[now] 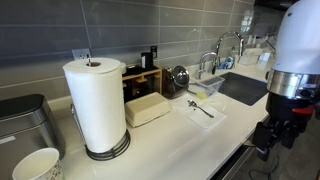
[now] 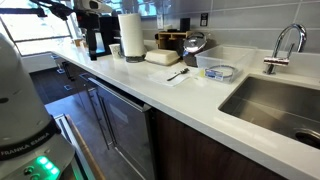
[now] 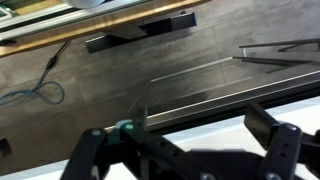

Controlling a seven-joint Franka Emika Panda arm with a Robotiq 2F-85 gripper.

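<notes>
My gripper shows at the bottom of the wrist view, its two dark fingers apart with nothing between them. In exterior view 1 the gripper [image 1: 272,148] hangs at the right, out over the floor in front of the counter. It appears at the upper left in exterior view 2. On the white counter [image 1: 165,150] stand a paper towel roll [image 1: 97,105] and a beige lidded box [image 1: 148,109]. A dark utensil [image 1: 200,108] lies on a pale sheet farther along. None of these is touched by the gripper.
A clear plastic bin [image 2: 228,58] stands near the sink [image 2: 285,105] and its faucet [image 2: 292,40]. A white cup [image 1: 40,165] and a metal canister [image 1: 28,130] are at the left end. The counter's front stretch is clear.
</notes>
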